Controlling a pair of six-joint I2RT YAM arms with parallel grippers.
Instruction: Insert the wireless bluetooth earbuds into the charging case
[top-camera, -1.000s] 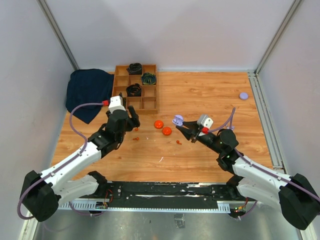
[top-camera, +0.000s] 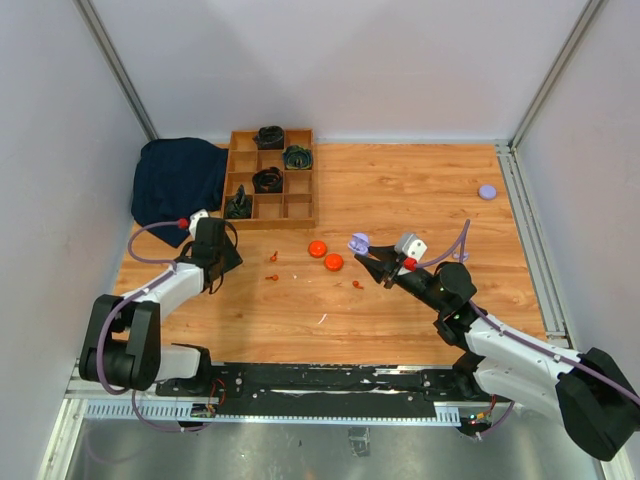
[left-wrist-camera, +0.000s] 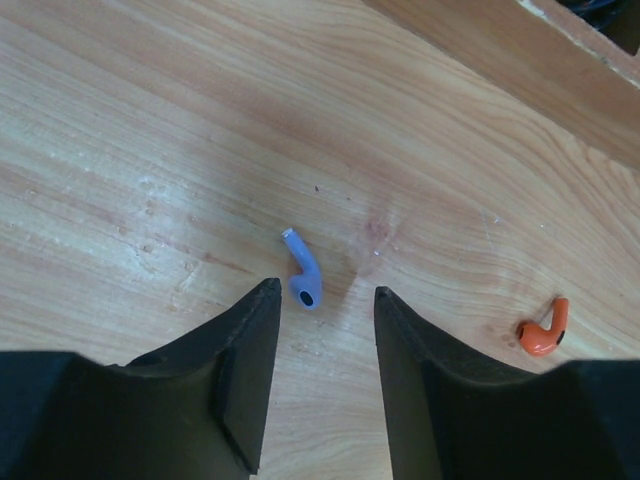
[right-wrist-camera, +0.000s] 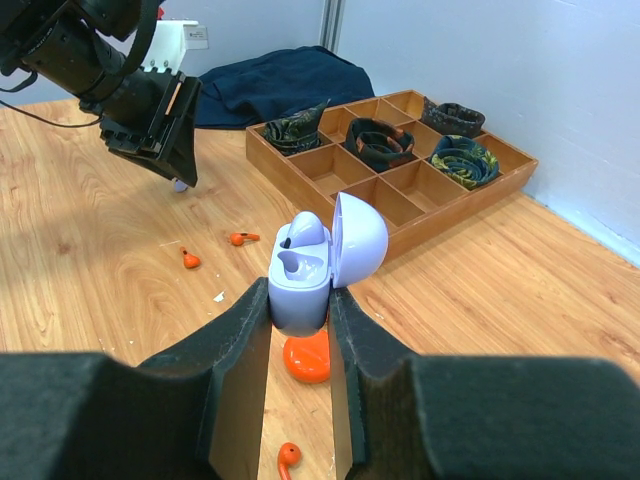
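The light purple charging case (right-wrist-camera: 300, 305) has its lid (right-wrist-camera: 362, 240) up, and my right gripper is shut on its lower body. Inside it, a rounded purple earbud (right-wrist-camera: 306, 230) appears to sit in one slot, while the nearer slot looks empty. A blue-purple earbud (left-wrist-camera: 308, 283) lies on the wooden table below my left gripper. The fingers of that gripper stand apart over the earbud, with nothing held. In the top view the left gripper (top-camera: 232, 258) hides this earbud; the case (top-camera: 359, 243) shows near mid-table.
Orange earbuds (top-camera: 274, 256) and two orange cases (top-camera: 333, 262) lie between the arms. Behind them stands a wooden compartment box (top-camera: 300, 212) with dark rolled cloths. A dark blue cloth (top-camera: 180, 185) lies at back left. Another purple case (top-camera: 487, 192) rests far right.
My left arm has swung left and toward the front, away from the box front to over the lone purple earbud. The right arm and its case have hardly moved.
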